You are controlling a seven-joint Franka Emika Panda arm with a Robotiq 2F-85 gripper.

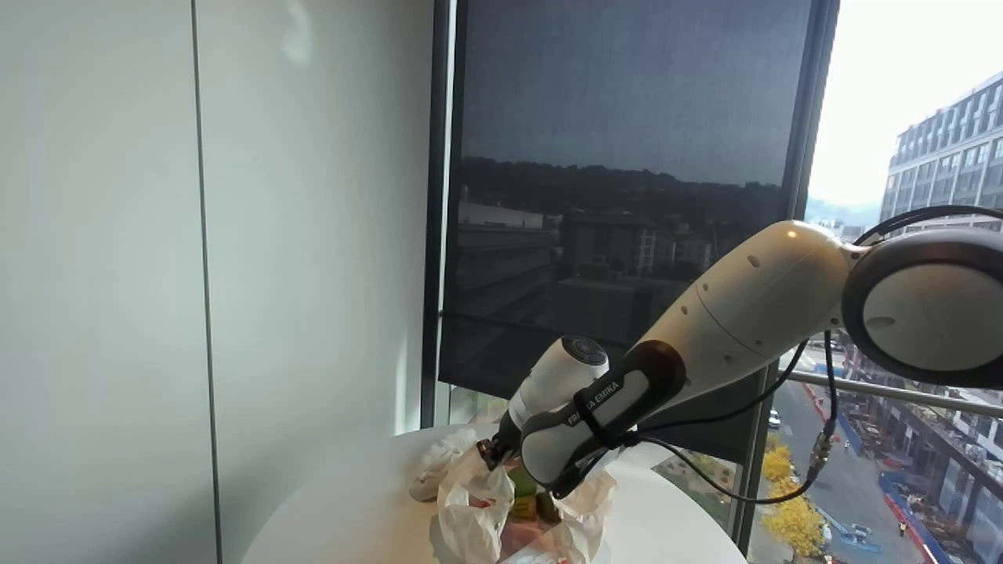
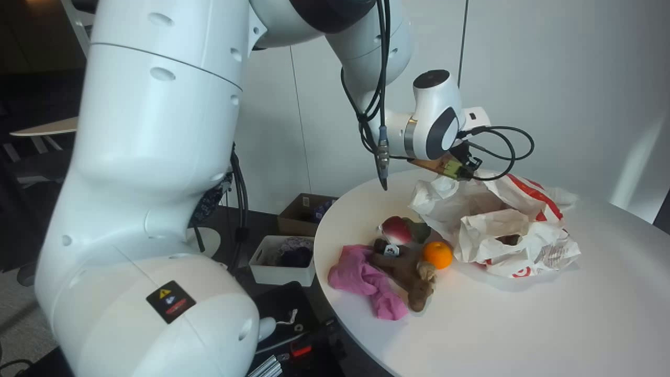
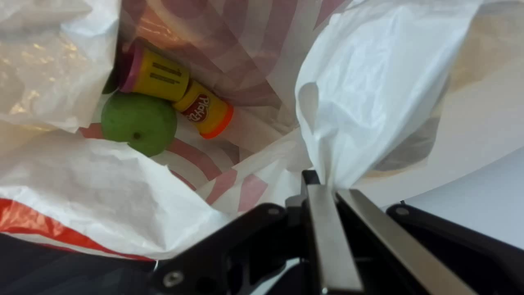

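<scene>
A white plastic bag with red markings gathers to a narrow pleat at my gripper, which is shut on it. Inside the open bag, the wrist view shows a green round fruit and two yellow Play-Doh tubs, one with a purple lid and one with an orange lid. From outside, the crumpled bag rests on the round white table. At the bag's far upper edge is my gripper, its fingertips hard to make out there.
Left of the bag, in exterior view 2, lie an orange, a red-and-white item, a brown plush toy and a pink cloth. Bare tabletop spreads to the front and right. Boxes stand on the floor beyond the table.
</scene>
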